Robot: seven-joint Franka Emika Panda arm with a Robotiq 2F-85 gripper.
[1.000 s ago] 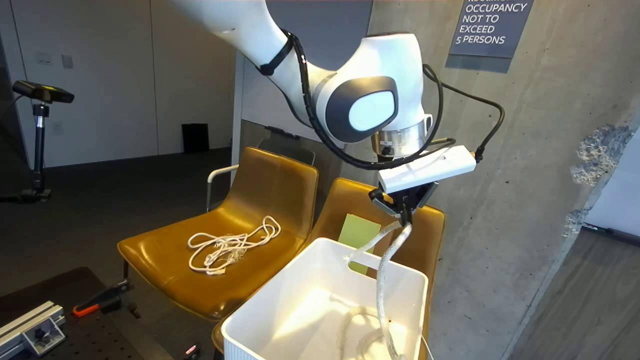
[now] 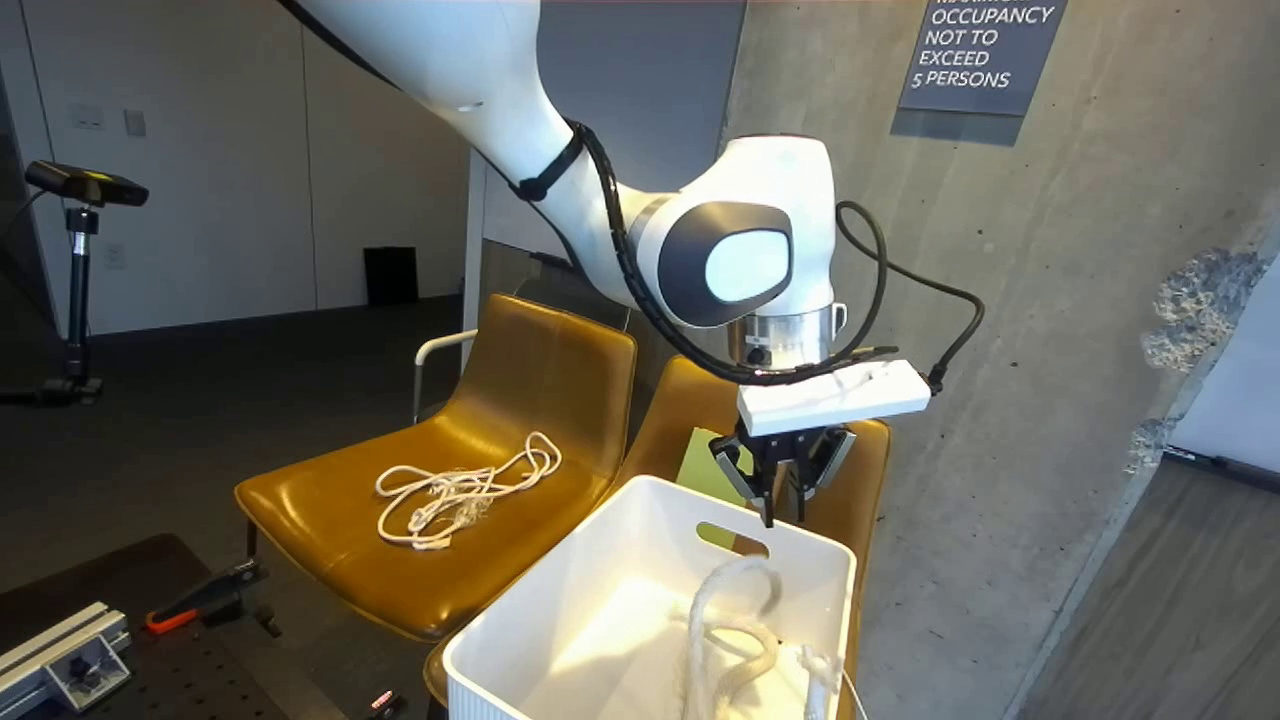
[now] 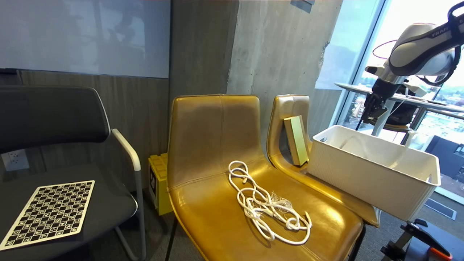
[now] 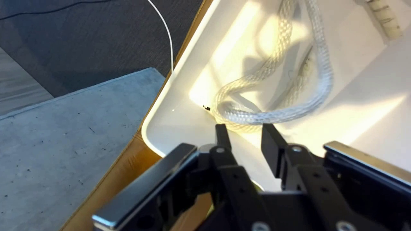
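Over the rear end of the white bin (image 2: 528, 624) hangs my gripper (image 2: 786, 510), its fingers spread with a gap between them. In the wrist view the gripper holds nothing. A thick whitish braided rope (image 4: 325, 65) curves in a loop inside the bin, just past the fingertips and apart from them as far as I can tell. The rope is slightly blurred. On the brown chair beside the bin lies a second, thinner white rope (image 3: 256, 204), loosely coiled with a frayed part.
The bin rests on a second brown chair (image 3: 278, 130), with a green-yellow block (image 3: 297, 139) against its backrest. A concrete wall (image 2: 1020, 360) stands close to the arm's right. A thin white cable (image 4: 165, 29) runs beside the bin's rim.
My gripper has come down a little and opened. The braided rope that hung from it has dropped into the bin. The rope on the chair has not moved.
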